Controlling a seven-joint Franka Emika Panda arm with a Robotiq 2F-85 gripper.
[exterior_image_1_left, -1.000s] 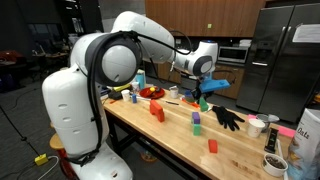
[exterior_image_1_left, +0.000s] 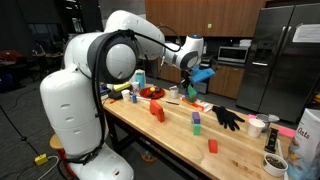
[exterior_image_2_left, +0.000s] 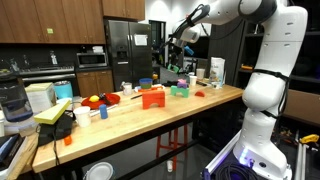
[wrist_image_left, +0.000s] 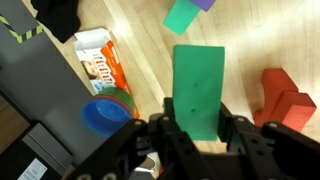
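A green block (wrist_image_left: 198, 80) fills the middle of the wrist view, and my gripper is shut on its lower end. In exterior view 1 the gripper (exterior_image_1_left: 189, 84) hangs above the counter with the green block (exterior_image_1_left: 191, 92) under it. Left of the block in the wrist view is a round blue container (wrist_image_left: 106, 116) with coloured rims. Part of the block's near end is hidden by the gripper.
A purple and green block pair (exterior_image_1_left: 196, 122) stands on the wooden counter (exterior_image_1_left: 180, 135). Red blocks (wrist_image_left: 284, 98) are at the wrist view's right; a printed box (wrist_image_left: 101, 62) and black glove (wrist_image_left: 60, 14) are left. A red bowl (exterior_image_1_left: 151, 92) sits farther back.
My gripper has moved up and to the left in exterior view 1, carrying the green block with it. The other things on the counter look unmoved.
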